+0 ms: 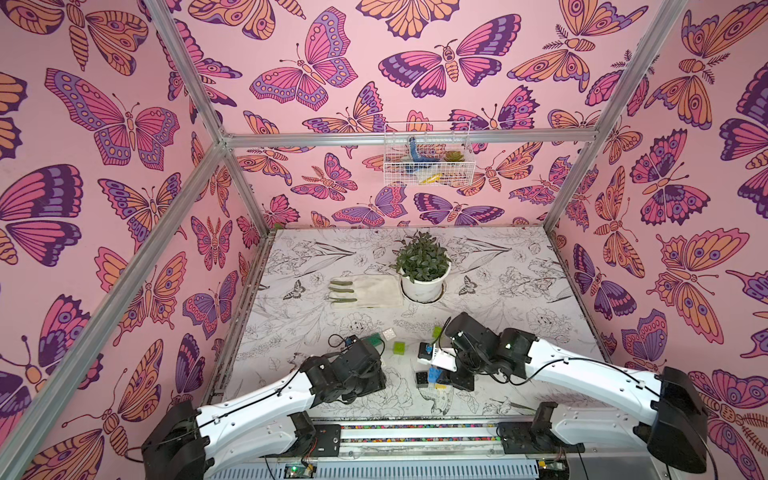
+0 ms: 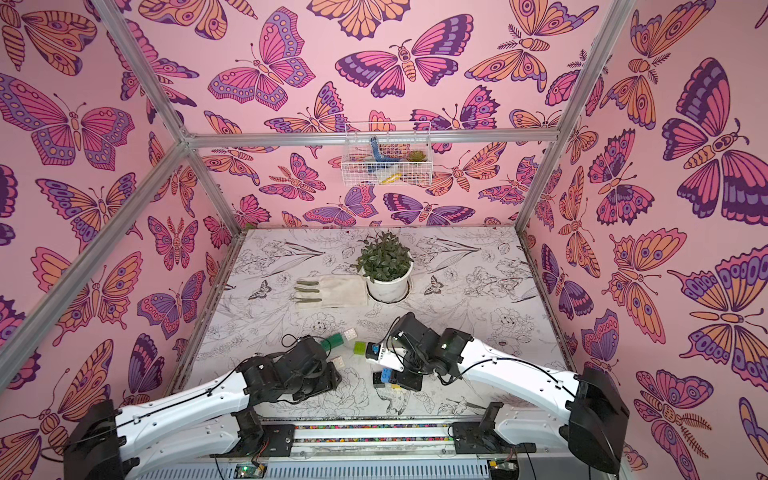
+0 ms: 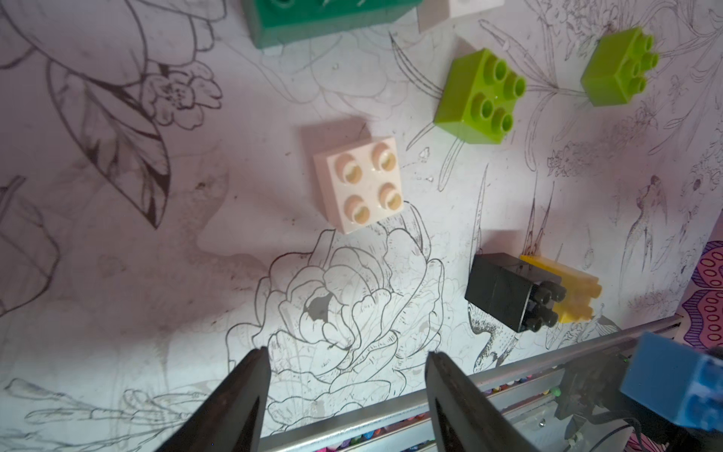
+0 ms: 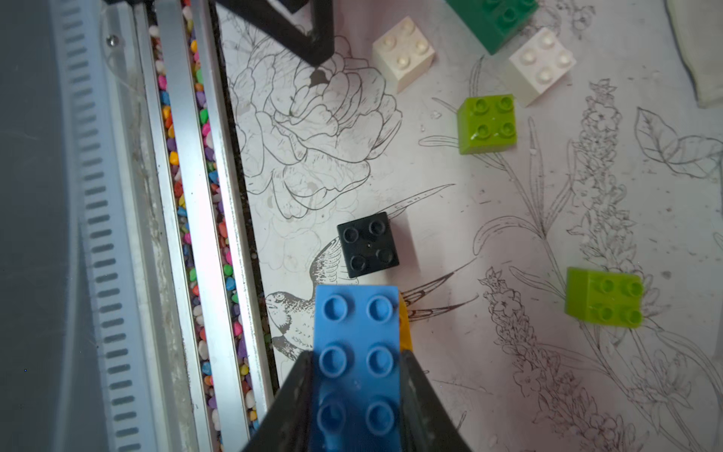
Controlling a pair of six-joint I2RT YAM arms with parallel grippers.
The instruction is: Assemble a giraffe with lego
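Note:
My right gripper is shut on a blue brick, held above the table. Below it stand a black brick and a yellow brick. My left gripper hovers part open with nothing between its fingers, near a cream brick. Beyond lie two lime green bricks, a white brick and a dark green brick.
A potted plant and a beige glove occupy the back of the table. A rail and channel of coloured pebbles border the front edge.

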